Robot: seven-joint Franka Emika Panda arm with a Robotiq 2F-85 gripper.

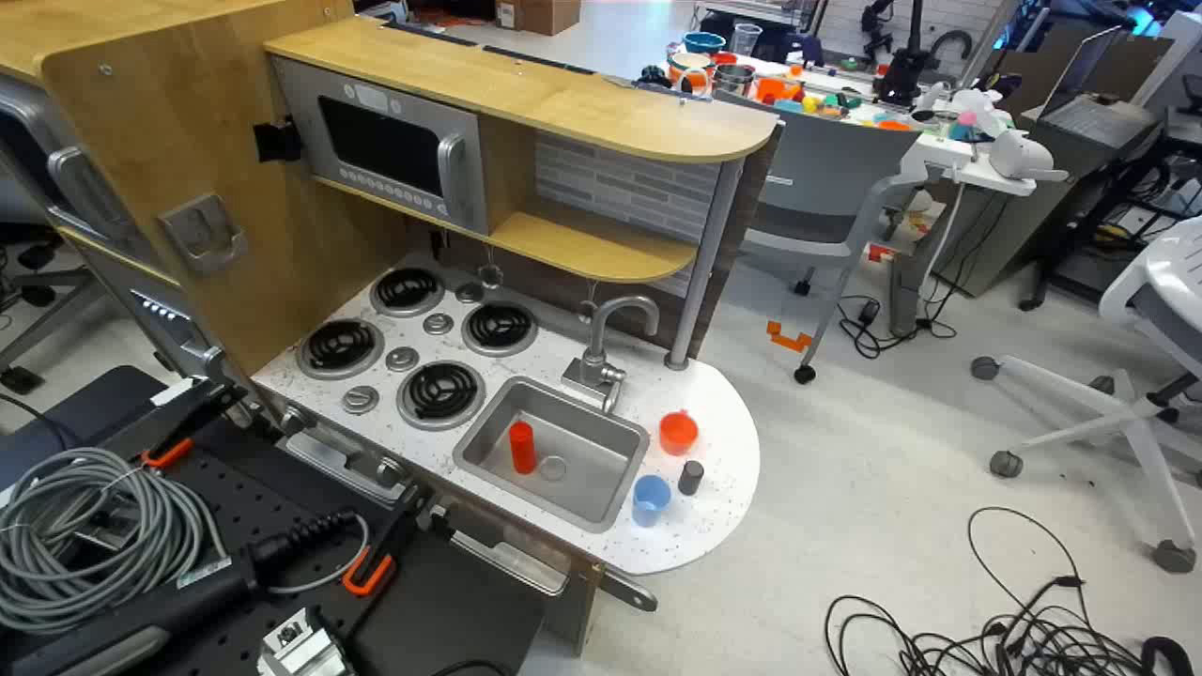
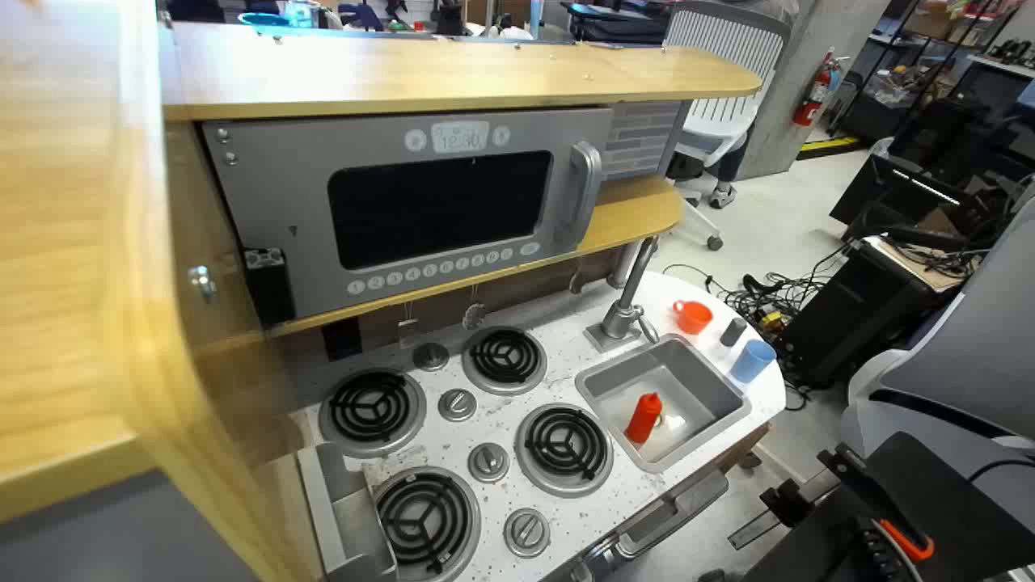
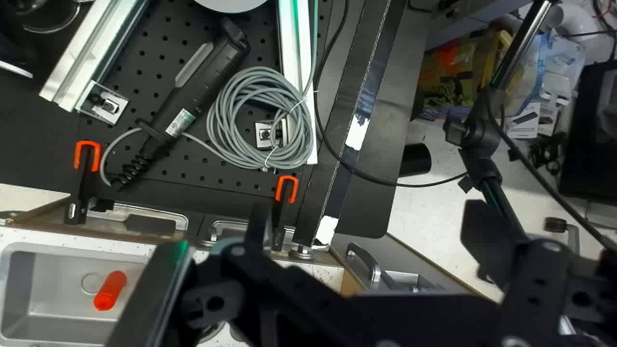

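A red bottle (image 1: 523,447) stands inside the grey sink (image 1: 600,517) of a toy kitchen. In the wrist view the same red bottle (image 3: 110,290) shows at the lower left. On the rounded counter end beside the sink are an orange cup (image 2: 691,316), a small dark grey cylinder (image 2: 733,331) and a blue cup (image 2: 753,360). My gripper appears only in the wrist view, its dark fingers spread wide apart with nothing held between them. It lies to the side of the sink, away from the bottle.
Stove burners (image 2: 563,449) and knobs fill the counter beside the sink. A faucet (image 1: 610,338) rises behind it, under a shelf (image 1: 594,246) and a microwave (image 2: 437,208). A coiled grey cable (image 3: 260,118) and orange-tipped clamps (image 3: 285,189) occupy the black board along the kitchen's front.
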